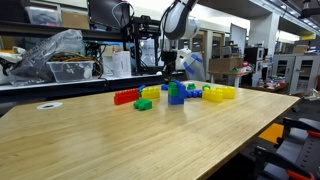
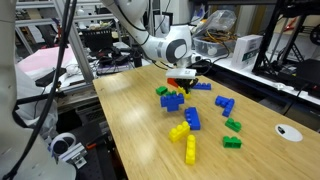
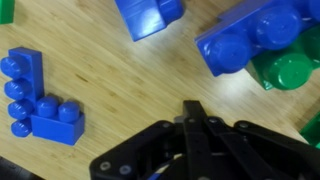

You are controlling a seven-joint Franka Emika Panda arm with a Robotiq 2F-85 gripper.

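Note:
My gripper is shut, with nothing seen between its fingers. It points down over bare wood in the wrist view. Up and right of the fingertips is a stack of blue bricks (image 3: 235, 45) with a green brick (image 3: 288, 68) against it. A blue block (image 3: 145, 18) is at the top, and a blue L-shaped piece (image 3: 42, 98) lies on the left. From exterior view 1, the blue and green stack (image 1: 176, 93) stands upright on the table, with the white arm (image 1: 178, 45) behind and above it.
Yellow bricks (image 2: 191, 150) lie toward the front in exterior view 2, and green bricks (image 2: 232, 142) lie to their right. A red brick (image 1: 126, 96) is left of the stack in exterior view 1. Much of the wooden table (image 1: 90, 140) is clear.

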